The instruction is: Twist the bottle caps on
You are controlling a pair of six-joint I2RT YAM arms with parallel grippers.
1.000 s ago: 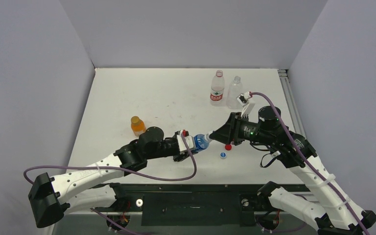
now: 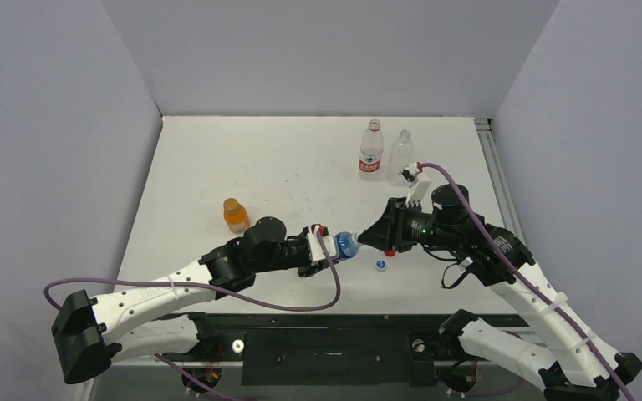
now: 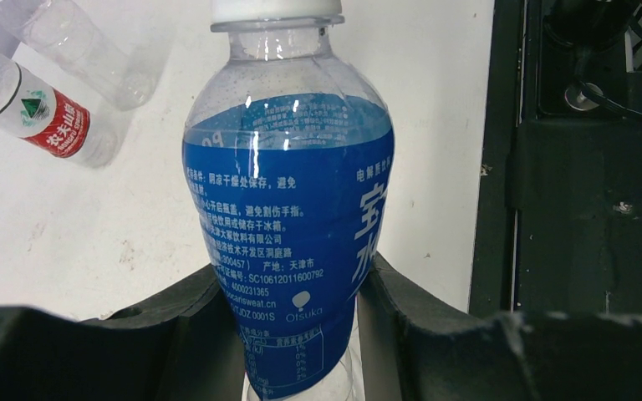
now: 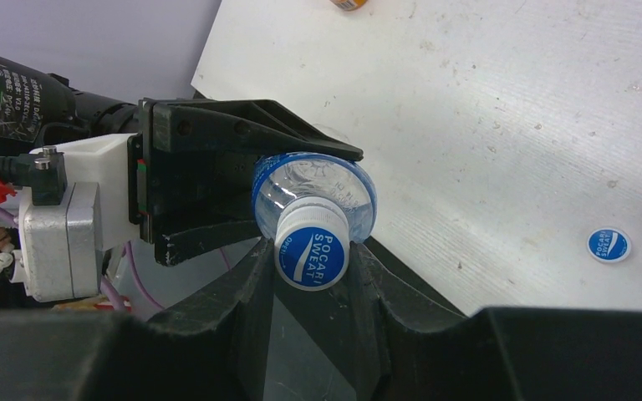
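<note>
A clear bottle with a blue label (image 3: 288, 209) lies across my left gripper, which is shut on it. In the top view this blue bottle (image 2: 347, 246) has its neck pointing right, toward my right gripper (image 2: 363, 237). On its mouth sits a white cap (image 3: 276, 10) whose blue top (image 4: 312, 256) faces the right wrist camera. My right gripper is shut on that cap, one finger (image 4: 251, 313) on each side. Whether the cap is fully seated I cannot tell. Loose on the table are a blue-topped cap (image 4: 608, 245) and a red cap (image 2: 390, 252).
A clear bottle with a red label (image 2: 371, 150) and a plain clear bottle (image 2: 400, 154) are at the back right. An orange bottle (image 2: 236, 215) is on the left. Bare white table (image 2: 284, 159) lies between them.
The left gripper and its bottle have shifted slightly right. My right wrist has turned and moved a little left and down, its fingertips staying at the bottle's neck.
</note>
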